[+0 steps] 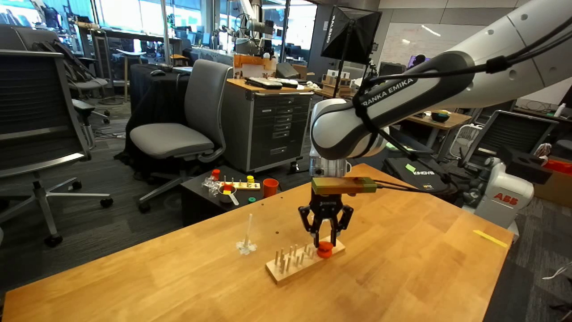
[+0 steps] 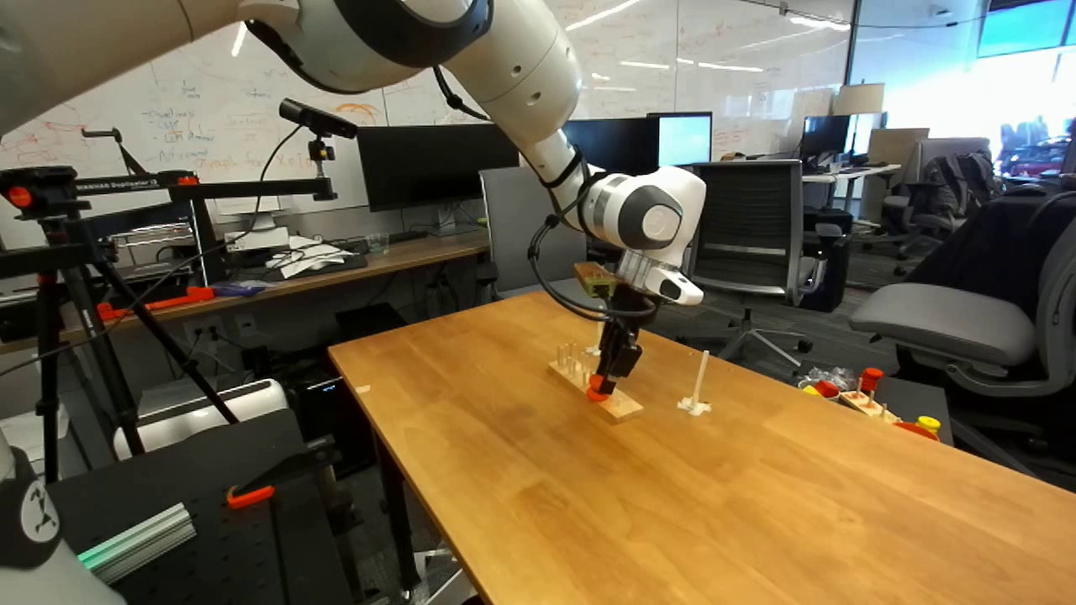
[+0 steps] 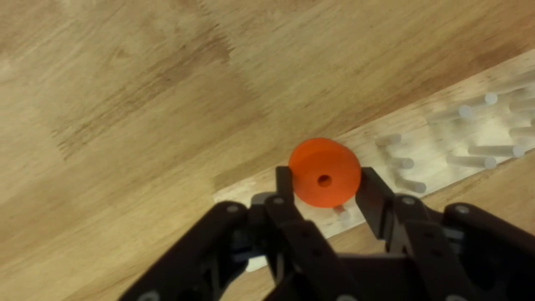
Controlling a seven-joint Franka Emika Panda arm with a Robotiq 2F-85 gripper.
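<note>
A round orange-red piece with a small centre hole sits between my fingertips in the wrist view, and my gripper is shut on it. Low over one end of the pegged wooden board, the gripper points straight down. In exterior view 1 the held orange-red piece is low, just above the board. Whether they touch, I cannot tell. One short peg shows beside the held piece.
Several bare pegs stand along the board's other end. A lone upright stick is fixed to the table nearby. Much of the wooden table is clear. A low dark side table holds an orange cup and other pieces.
</note>
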